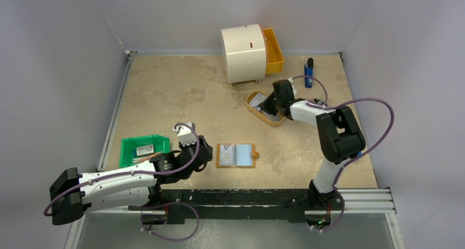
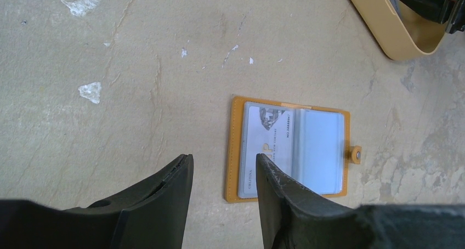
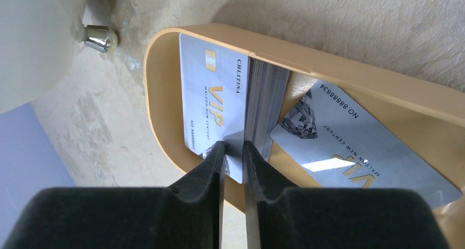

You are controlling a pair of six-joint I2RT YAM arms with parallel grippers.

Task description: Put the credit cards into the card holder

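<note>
A tan oval container (image 3: 164, 112) holds silver VIP credit cards (image 3: 211, 90) stacked at one end, plus a loose card (image 3: 356, 150). My right gripper is down in it, fingertips close together at the top card's edge; whether that card is between them is unclear. An open card holder (image 2: 321, 150) with an orange leather cover lies front centre, a card showing in its left side. My left gripper hangs open near it, nothing between its fingers.
A white cylinder with a yellow drawer (image 1: 244, 54) stands at the back, a blue object (image 1: 308, 73) right of it. A green bin (image 1: 129, 150) is at the left. The middle of the table is clear.
</note>
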